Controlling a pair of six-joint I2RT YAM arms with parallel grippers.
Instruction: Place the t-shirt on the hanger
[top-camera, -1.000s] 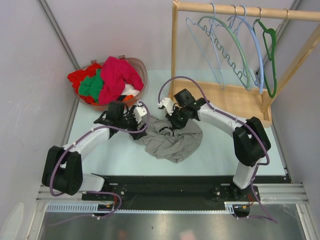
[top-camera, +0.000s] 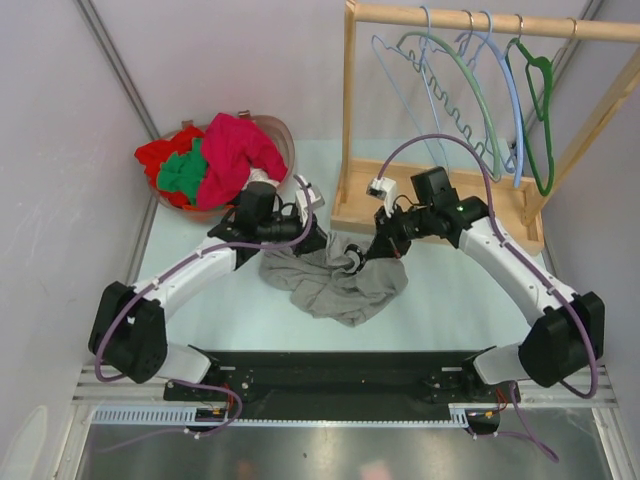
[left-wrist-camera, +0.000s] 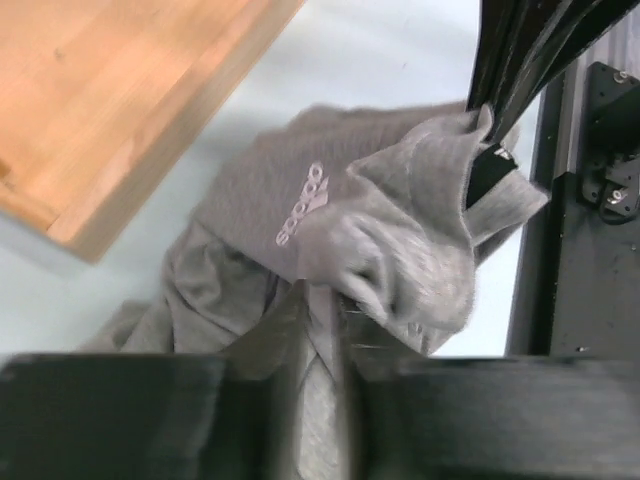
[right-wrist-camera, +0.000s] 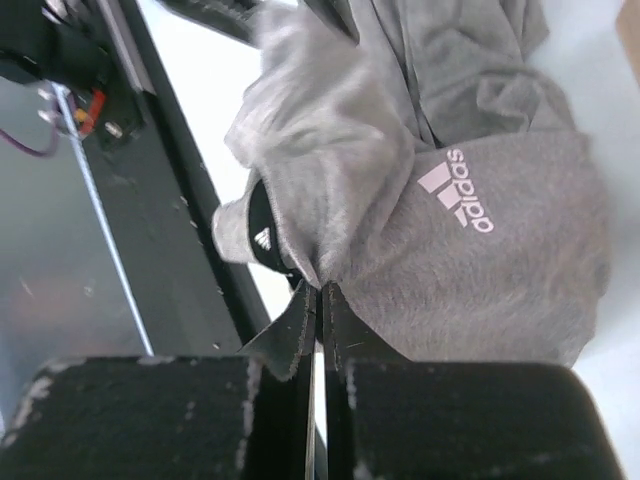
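The grey t-shirt (top-camera: 340, 295) lies bunched on the white table, an adidas logo showing in both wrist views. My right gripper is shut near the collar, pinching a raised fold of the grey cloth (right-wrist-camera: 470, 270) with a dark label. My left gripper (top-camera: 316, 240) is at a raised fold of the shirt, with cloth between its fingers, which are blurred in the left wrist view.
A wooden rack (top-camera: 445, 20) with several hangers stands at the back right, above a wooden tray (left-wrist-camera: 120, 80). A bin (top-camera: 275, 130) of coloured clothes sits back left. Bare table shows at front and sides.
My right gripper has moved right, lifting the collar fold slightly. My left gripper has moved right and a little upward in the top view, closer to the right one.
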